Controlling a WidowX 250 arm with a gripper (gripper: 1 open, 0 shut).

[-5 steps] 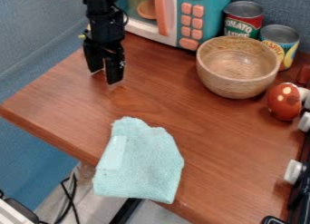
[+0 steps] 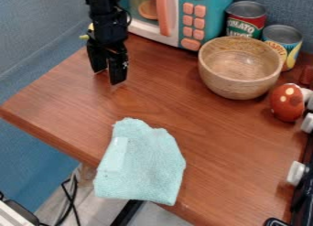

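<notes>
The black gripper (image 2: 106, 67) hangs over the back left of the wooden table (image 2: 73, 111), its fingertips low over the surface and spread apart, with nothing visible between them. A pale mint cloth (image 2: 141, 166) lies folded at the front edge of the table, well away from the gripper.
Along the back and right are a toy microwave (image 2: 196, 24), a wooden bowl (image 2: 239, 79), a tomato can (image 2: 244, 19), another can (image 2: 284, 42) and a red spotted egg-like object (image 2: 286, 102). Black equipment lines the right edge. The table's middle is clear.
</notes>
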